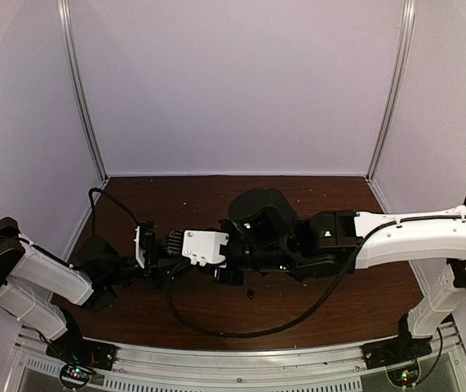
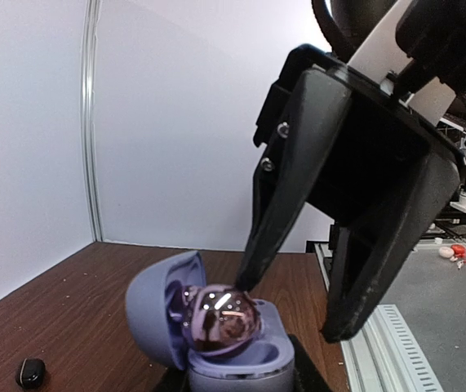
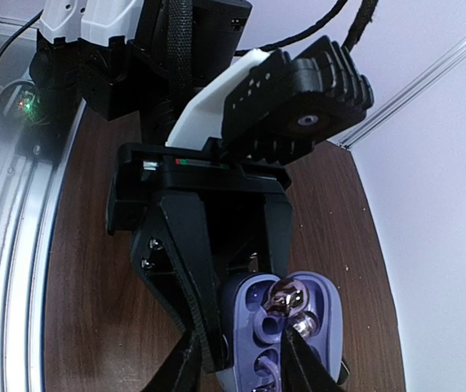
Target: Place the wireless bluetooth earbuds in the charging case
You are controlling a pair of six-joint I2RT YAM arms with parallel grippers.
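Observation:
The lilac charging case (image 2: 245, 371) stands with its lid (image 2: 157, 306) tilted open, and my left gripper is shut on its body. In the case sits a shiny pinkish earbud (image 2: 223, 320), its rounded end standing up above the rim; whether it is fully seated I cannot tell. My right gripper is part open over the case with nothing between its fingers; one fingertip is at or very near the earbud. In the right wrist view the same earbud (image 3: 286, 297) shows beside an empty-looking hollow (image 3: 269, 327). A small dark earbud (image 2: 31, 373) lies on the table.
The dark earbud (image 1: 250, 294) is on the brown table (image 1: 314, 306) in front of the right arm. A black cable (image 1: 241, 334) loops from that arm across the table's front. The back of the table is clear, up to the pale walls.

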